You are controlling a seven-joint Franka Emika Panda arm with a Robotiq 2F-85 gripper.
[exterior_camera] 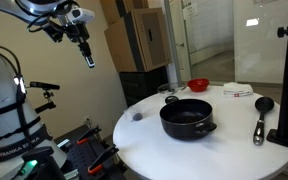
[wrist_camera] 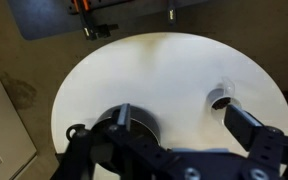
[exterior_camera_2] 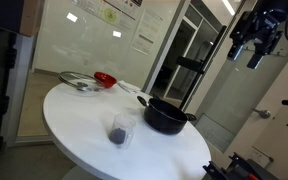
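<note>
My gripper (exterior_camera: 88, 63) hangs high at the left, well above and apart from the white table. In the wrist view its two dark fingers stand wide apart, open, with nothing between them. A black two-handled pot (exterior_camera: 187, 118) sits uncovered near the middle of the table; its inside looks empty in exterior view 1. A clear cup with something dark in it (exterior_camera_2: 120, 131) stands near the table edge in exterior view 2. Toward the back lie a red bowl (exterior_camera: 199, 85) and a glass lid (exterior_camera_2: 81, 78). A black ladle or spoon (exterior_camera: 261, 120) rests at the right.
A folded white cloth (exterior_camera: 238, 90) lies at the back of the table. A black upright post (exterior_camera: 285, 80) stands at the right edge. Bare white tabletop (exterior_camera: 169, 160) lies in front of the pot.
</note>
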